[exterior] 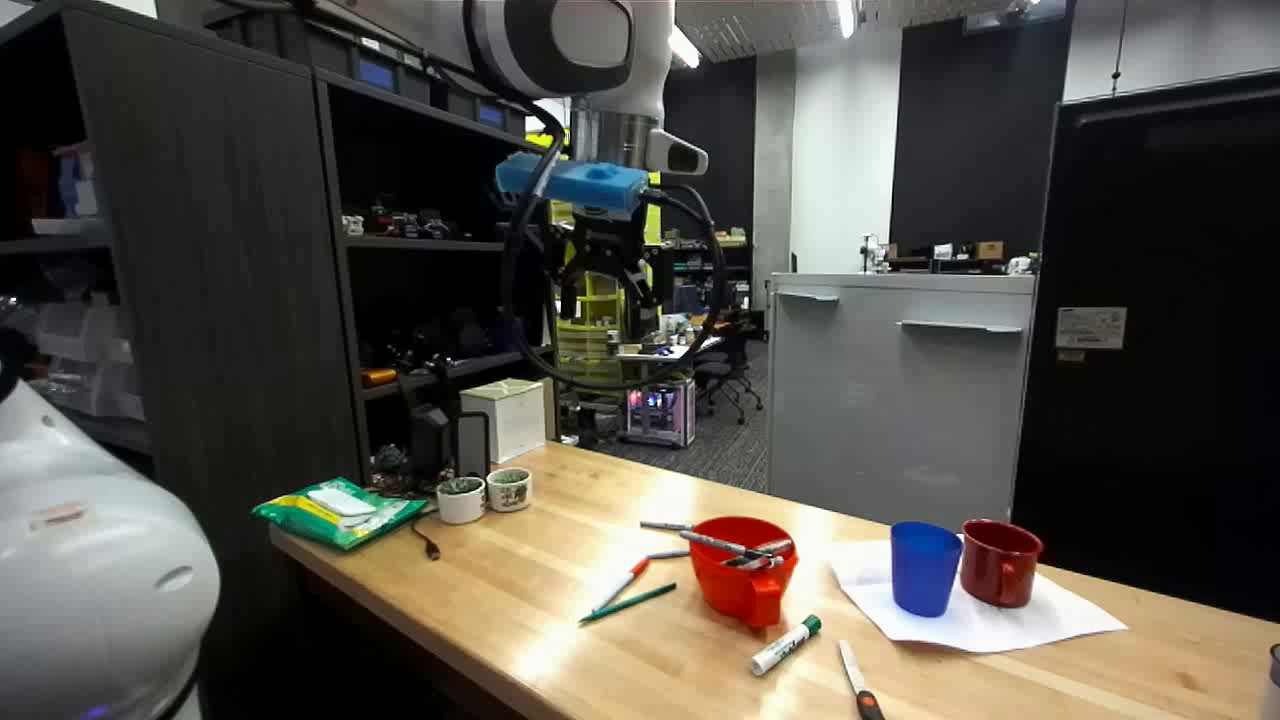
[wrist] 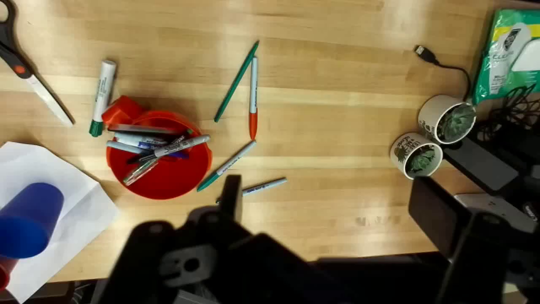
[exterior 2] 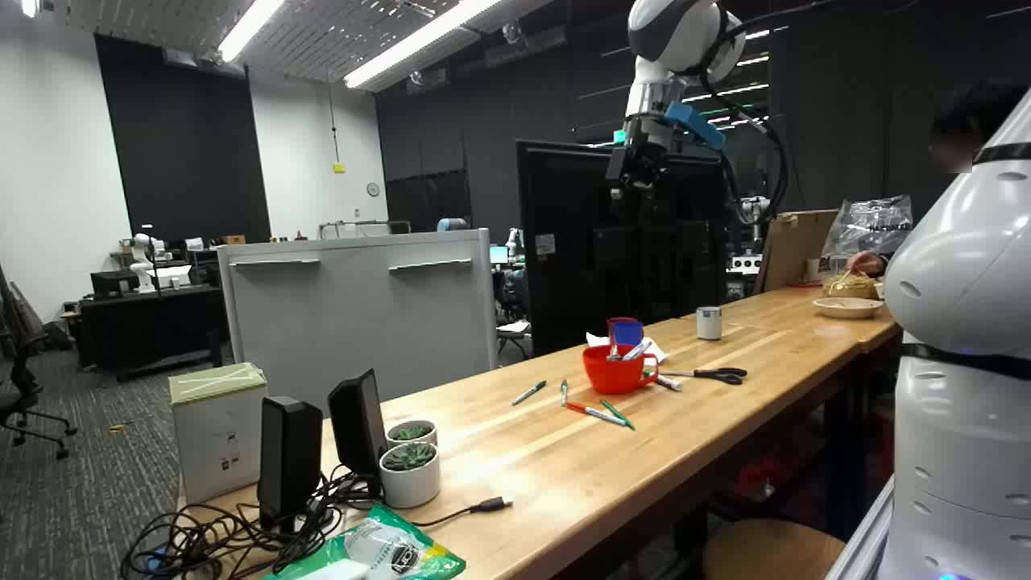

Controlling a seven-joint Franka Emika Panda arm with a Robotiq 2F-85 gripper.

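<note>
High above the wooden table (exterior: 528,576), my gripper stands open with nothing between its fingers; it also hangs at the top of both exterior views. In the wrist view, a red cup (wrist: 174,175) holds several pens and markers. Beside it lie loose a green pen (wrist: 236,81), an orange-capped marker (wrist: 253,96), a green-capped marker (wrist: 226,166) and a grey marker (wrist: 264,187), whose dark end is partly hidden by a finger. A thick white marker (wrist: 103,91) with a green cap rests at the cup's other side, near the handle.
A blue cup (exterior: 924,570) and a dark red mug (exterior: 1000,562) stand on white paper (exterior: 996,630). Scissors (wrist: 30,71) lie close by. Two small potted plants (wrist: 417,154), speakers (exterior 2: 355,420), cables and a green packet (exterior: 342,516) crowd the other end. Bare tabletop lies between.
</note>
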